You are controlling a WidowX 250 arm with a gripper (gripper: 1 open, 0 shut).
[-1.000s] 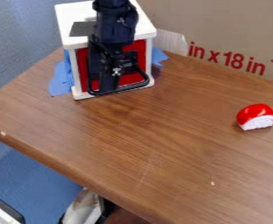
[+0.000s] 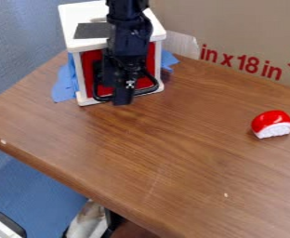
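My black gripper (image 2: 122, 91) hangs in front of a white box-like appliance (image 2: 83, 22) with a red inner face (image 2: 89, 67), at the back left of the wooden table (image 2: 135, 167). A black wire or handle loop crosses the red face around my fingers. I cannot tell whether the gripper is open or shut, or holding the loop. A red object with a white bristled underside (image 2: 271, 123) lies at the right.
Blue cloth (image 2: 62, 85) lies beside the appliance, with a pale translucent item (image 2: 181, 45) behind it. A cardboard panel (image 2: 234, 28) stands at the back. The front and middle of the table are clear.
My gripper has shifted slightly right and down across the front of the white appliance. The red object on the right has not moved.
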